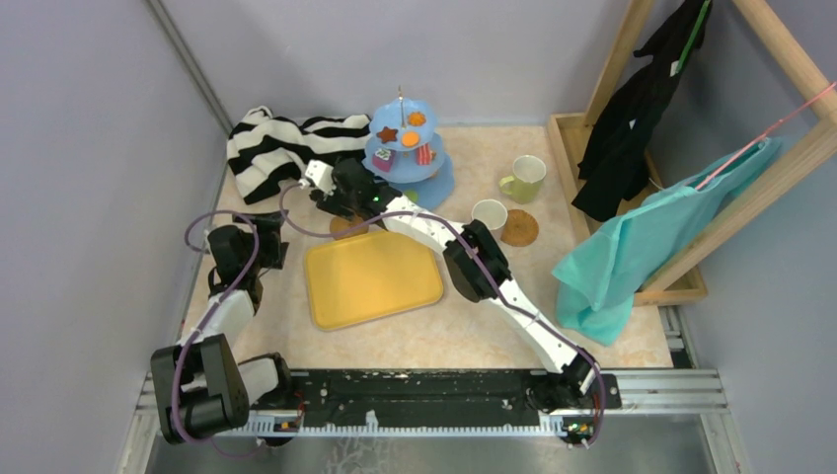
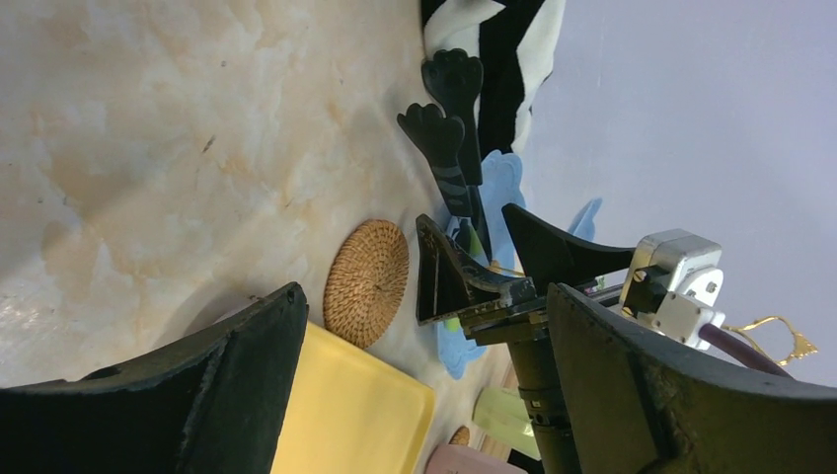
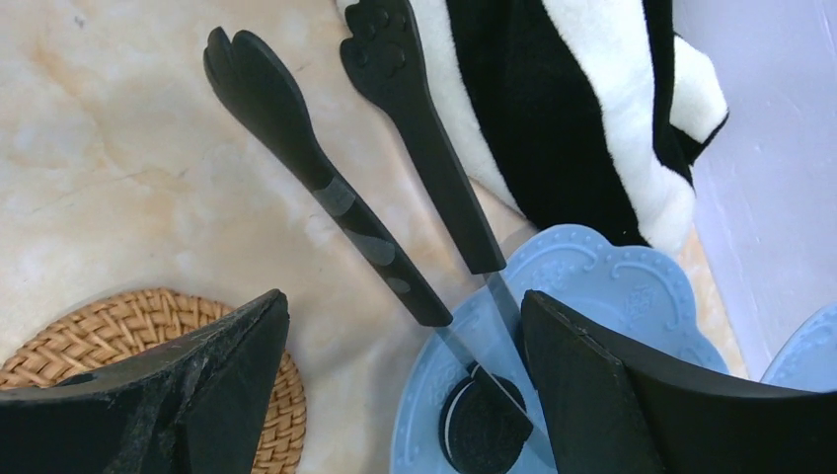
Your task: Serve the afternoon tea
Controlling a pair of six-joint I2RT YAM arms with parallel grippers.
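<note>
A blue tiered snack stand [image 1: 409,118] stands at the back centre. Black paw-shaped tongs [image 3: 429,148] lie across its lowest tier in the right wrist view. My right gripper is open just above them, nothing held. My left gripper [image 1: 262,237] stands open at the left. A yellow tray [image 1: 373,281] lies in front of the stand, with a wicker coaster [image 3: 148,331] behind it. A green mug [image 1: 529,175] and a pink cup [image 1: 488,214] are at the right, beside another coaster [image 1: 520,229].
A striped cloth [image 1: 281,148] lies at the back left. A wooden rack [image 1: 766,197] with black and turquoise clothes fills the right side. The front of the table is fairly clear.
</note>
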